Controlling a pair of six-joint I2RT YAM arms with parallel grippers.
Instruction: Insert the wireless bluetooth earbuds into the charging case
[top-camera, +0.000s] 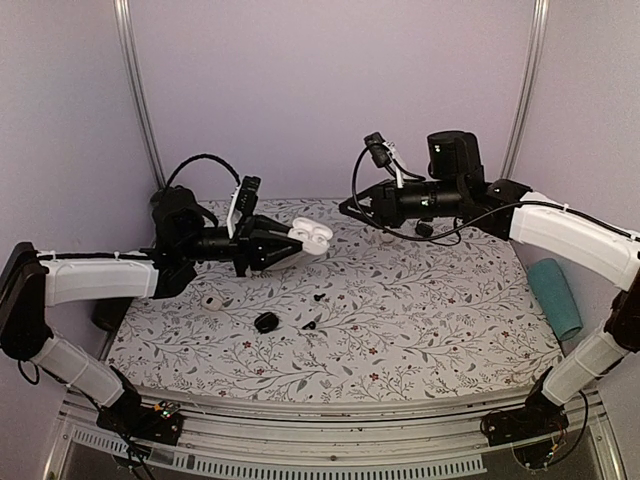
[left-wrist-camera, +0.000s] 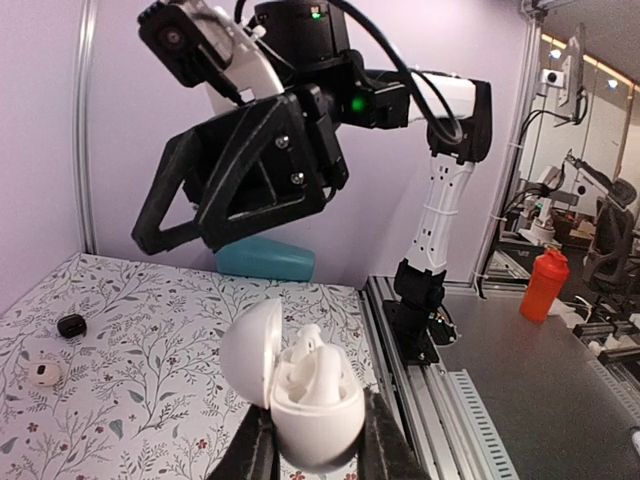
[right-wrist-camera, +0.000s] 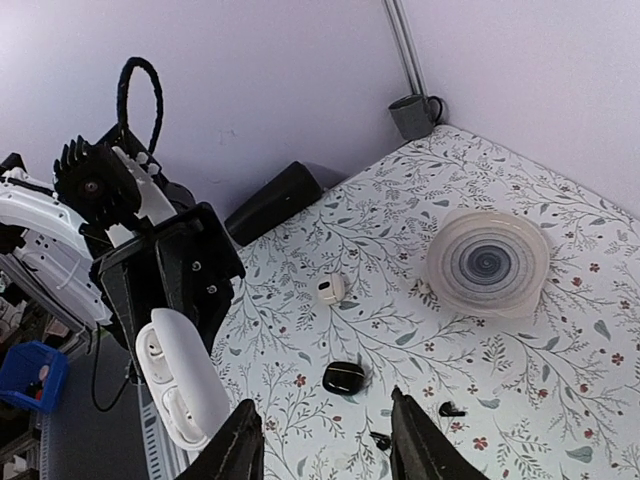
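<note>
My left gripper (top-camera: 290, 240) is shut on the white charging case (top-camera: 312, 234), held in the air above the table. In the left wrist view the case (left-wrist-camera: 315, 420) has its lid raised, with white earbud shapes in it. In the right wrist view the case (right-wrist-camera: 183, 380) shows two recesses with white pieces inside; whether both are fully seated I cannot tell. My right gripper is open, apart from the case and to its right, with nothing seen between its fingers.
Small dark objects (right-wrist-camera: 343, 376), a pale small box (right-wrist-camera: 330, 289) and a clear round container (right-wrist-camera: 488, 262) lie on the patterned table (top-camera: 420, 330). A mug (right-wrist-camera: 410, 117) stands at the edge. The front right of the table is clear.
</note>
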